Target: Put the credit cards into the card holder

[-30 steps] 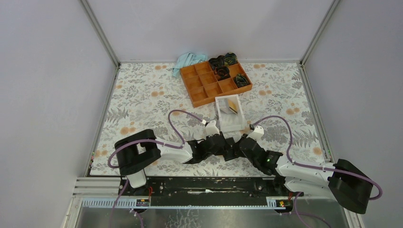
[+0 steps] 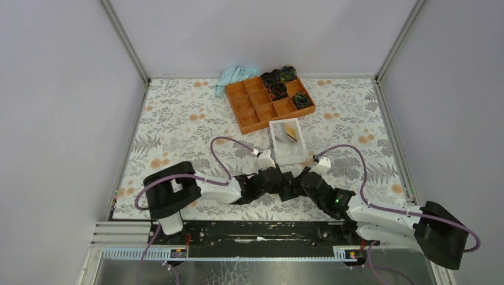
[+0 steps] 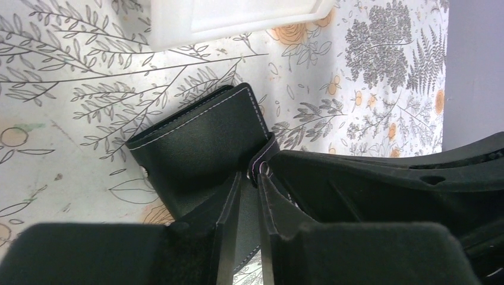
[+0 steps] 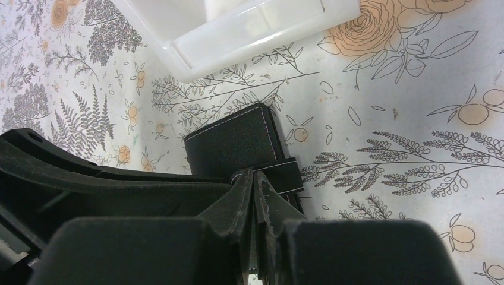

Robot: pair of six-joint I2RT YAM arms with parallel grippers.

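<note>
The black card holder (image 2: 288, 189), with light stitching, lies closed on the table between both arms. Its narrow strap (image 4: 279, 177) with a snap button is at the fingertips of both grippers. In the left wrist view my left gripper points down at the strap end, a narrow gap showing between its fingers. My right gripper is at the same strap from the other side, its fingertips close together; whether they pinch the strap is hidden. Cards (image 2: 289, 133) lie in the white tray (image 2: 290, 159) beyond the holder.
Behind the white tray stands a wooden compartment box (image 2: 252, 105) holding several dark coiled items (image 2: 278, 90). A light blue cloth (image 2: 236, 76) lies at its left. The patterned table is clear on the left and right; the two grippers are very close together.
Both arms have stayed almost in place at the card holder. The holder, tray and cards look the same as before.
</note>
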